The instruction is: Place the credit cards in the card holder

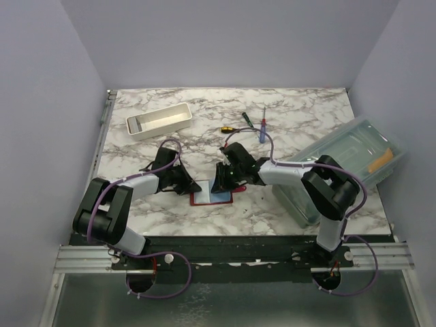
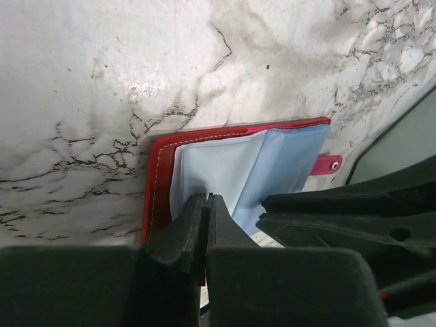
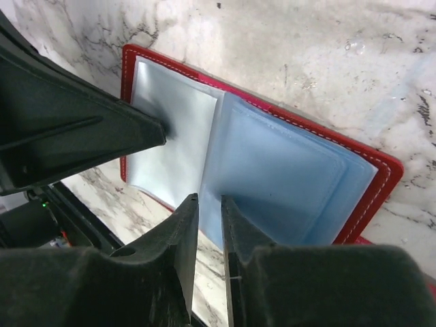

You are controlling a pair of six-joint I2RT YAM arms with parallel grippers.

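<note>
The red card holder [image 1: 211, 202] lies spread on the marble table near the front edge, its clear sleeves showing white on the left and bluish on the right. In the left wrist view, my left gripper is shut over the white sleeve [image 2: 221, 160], with nothing visible between its fingers. My right gripper stands part open above the blue sleeve [image 3: 272, 170], a narrow empty gap between its fingertips. No loose card shows near either gripper. A white tray [image 1: 159, 121] at the back left has a small grey stack [image 1: 134, 125] at its left end.
Several screwdrivers, among them a blue-handled one [image 1: 263, 131] and a yellow-black one [image 1: 229, 129], lie behind the holder. A large translucent bin [image 1: 340, 146] takes up the right side. Bare marble is free at the front left and back.
</note>
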